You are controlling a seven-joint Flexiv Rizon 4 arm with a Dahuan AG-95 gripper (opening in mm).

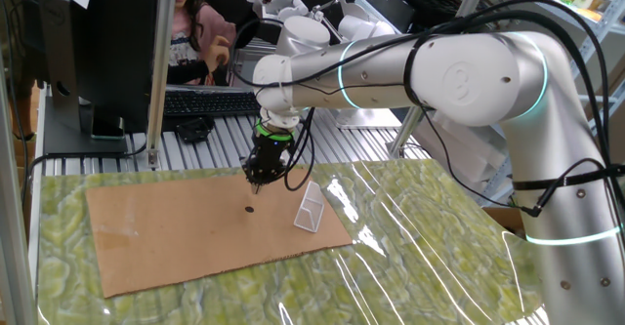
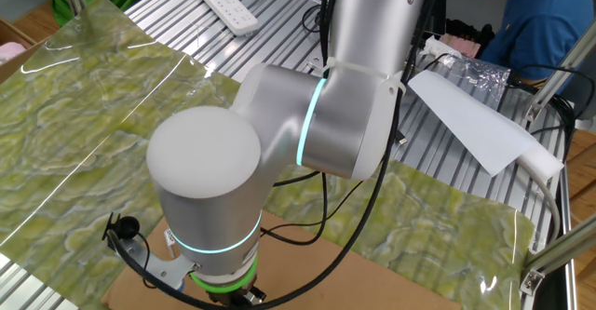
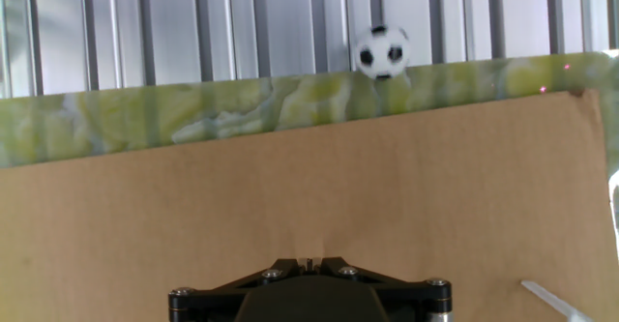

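My gripper (image 1: 256, 188) is black and points down above the far part of a brown cardboard sheet (image 1: 176, 232). In the wrist view, the fingers of the gripper are drawn together, and nothing shows held between them. A white, frame-like stand (image 1: 310, 209) is on the cardboard, to the right of the gripper; only its pale edge (image 3: 553, 298) enters the wrist view at lower right. Beyond the cardboard, a small black-and-white football (image 3: 381, 52) rests by the edge of the green mat, apart from the gripper. Exterior view 2 hides the fingertips behind the arm.
A green marbled mat (image 1: 410, 252) lies under the cardboard, with metal slats (image 3: 164, 27) behind it. A dark round spot (image 1: 249, 209) marks the cardboard. An upright post (image 1: 161, 71) and a keyboard (image 1: 210, 102) are at the back. The cardboard's left half is clear.
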